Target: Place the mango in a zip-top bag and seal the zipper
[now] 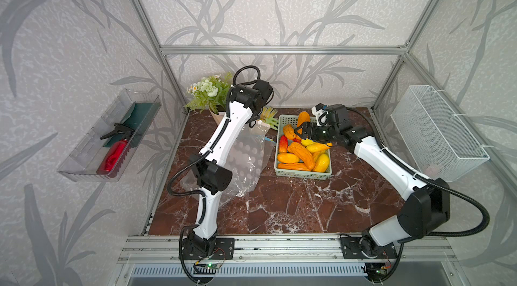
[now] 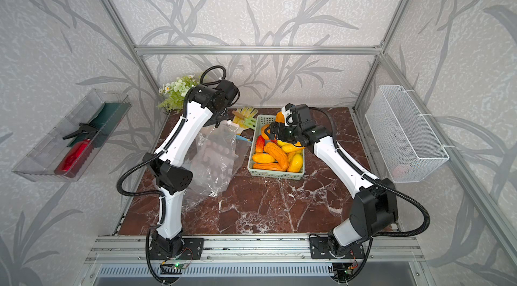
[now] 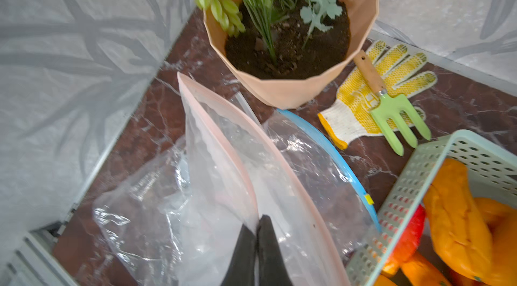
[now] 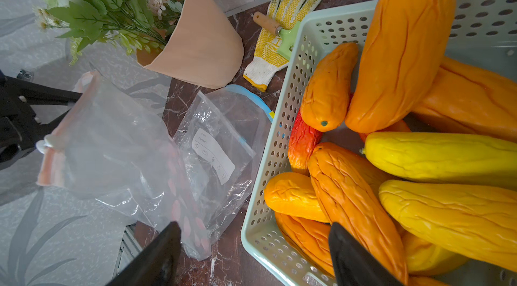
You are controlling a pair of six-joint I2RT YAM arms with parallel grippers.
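A clear zip top bag with a pink zipper edge [image 3: 215, 194] hangs raised off the table, its mouth spread into a gap. My left gripper is shut on the bag's pink rim; the right wrist view shows this from the side. Over the basket, my right gripper stands open, and nothing lies between its fingers. Below it are yellow and orange mango-like fruits, among them a smooth yellow one [image 4: 441, 159] and a large wrinkled orange one [image 4: 355, 210]. Which one is the task's mango I cannot tell.
The green basket [image 4: 269, 178] holds the fruits. Another clear bag with a blue zipper [image 3: 328, 146] lies flat. A flower pot [image 3: 301, 84], a yellow glove [image 3: 352, 100] and a green hand fork [image 3: 398, 113] stand or lie behind. The marble table [image 1: 301, 205] is bare in front.
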